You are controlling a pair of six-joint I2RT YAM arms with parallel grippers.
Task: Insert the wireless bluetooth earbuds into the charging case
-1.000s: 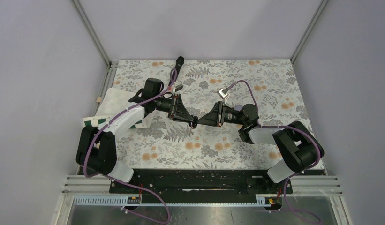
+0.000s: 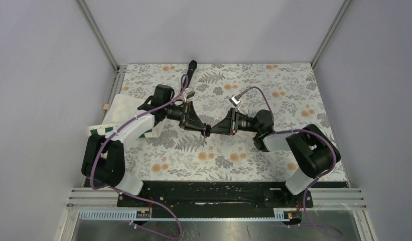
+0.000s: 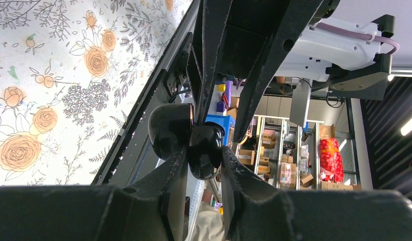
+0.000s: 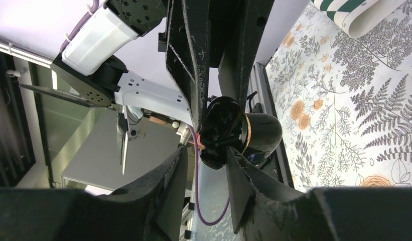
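Note:
The black charging case [image 3: 206, 153] is held by my left gripper, with its glossy lid [image 3: 167, 129] open, in the middle above the table. In the right wrist view the case's gold-rimmed body [image 4: 261, 134] shows beside a dark inner part [image 4: 221, 120]. My right gripper faces it from the other side, fingers part apart, one fingertip touching the lower end of the case. Whether an earbud is between or inside cannot be told; the grippers hide much of it in the top view.
A white mat with green checks [image 2: 100, 129] lies at the table's left under the left arm. A black rod-like object [image 2: 192, 66] lies at the back. The flowered tabletop [image 2: 224, 160] is otherwise largely clear around the arms.
The right arm has shifted very slightly, its wrist a little lower in the top view. The left arm is nearly still, the case still between the two grippers.

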